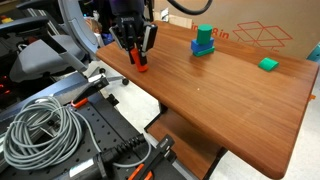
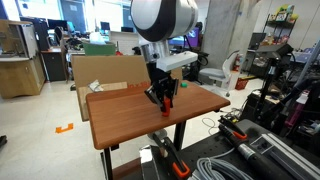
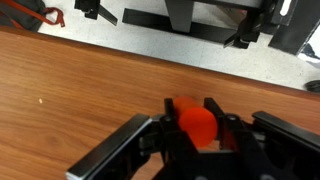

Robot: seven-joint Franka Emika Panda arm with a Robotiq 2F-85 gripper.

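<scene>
A small red-orange cylinder (image 1: 141,68) stands near the front left edge of the wooden table. My gripper (image 1: 138,60) is around it from above and is shut on it. In the wrist view the cylinder's bright round top (image 3: 198,126) shows between the dark fingers. Exterior view 2 shows the cylinder (image 2: 166,106) low under the arm, a little in from the table's near edge. Its base seems to be at the tabletop, though I cannot tell whether it touches.
Farther back, a green block (image 1: 204,33) sits on blue blocks (image 1: 202,47). A flat green piece (image 1: 268,64) lies toward the right rear. Bare wood fills the table's middle and right. A coiled grey cable (image 1: 43,138) lies beside the table's front.
</scene>
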